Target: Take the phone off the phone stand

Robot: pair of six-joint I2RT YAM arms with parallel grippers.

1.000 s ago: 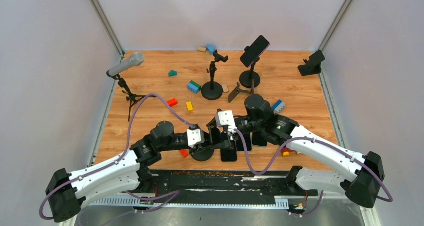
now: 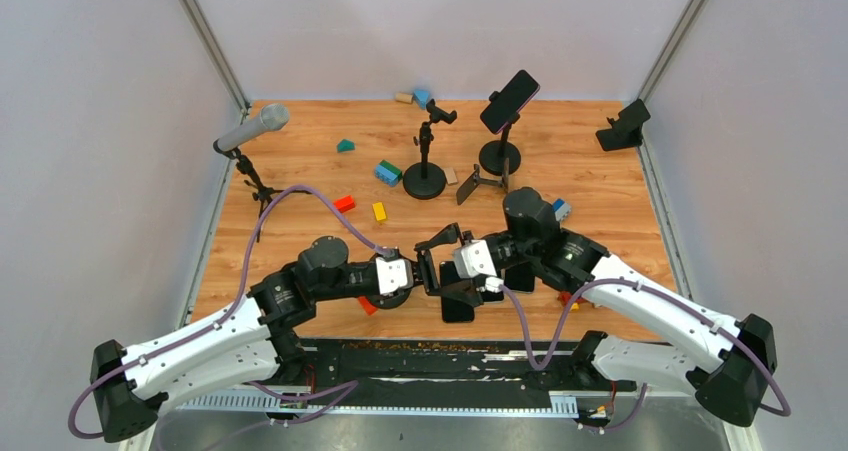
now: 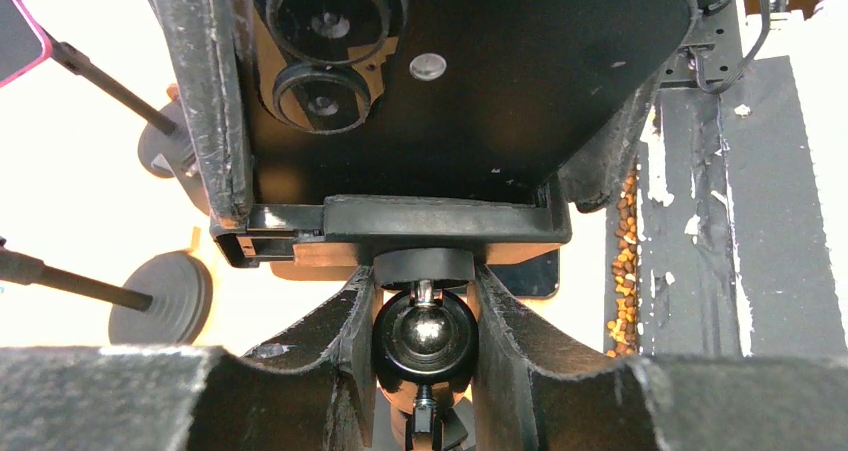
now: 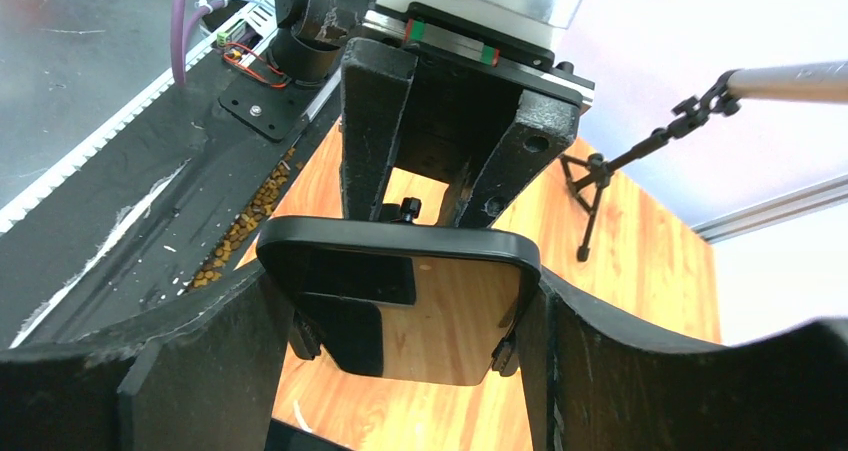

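In the middle front of the top view, my left gripper is shut on the neck of a phone stand, at its ball joint [image 3: 427, 331] just below the black holder [image 3: 435, 216]. A dark phone [image 3: 520, 81] with two camera rings sits above that holder in the left wrist view. My right gripper is shut on this phone, whose glossy end [image 4: 445, 311] shows between its fingers. The stand's round base is mostly hidden beneath my left arm in the top view.
Other phone stands [image 2: 424, 179] stand at the back, one holding a phone [image 2: 508, 103]. A microphone tripod [image 2: 255, 131] is at left. Several phones [image 2: 457, 309] lie at front centre; coloured blocks [image 2: 387, 173] are scattered about.
My right gripper and wrist have shifted to the right and slightly toward the front of the table over the last second. The left arm is nearly still.
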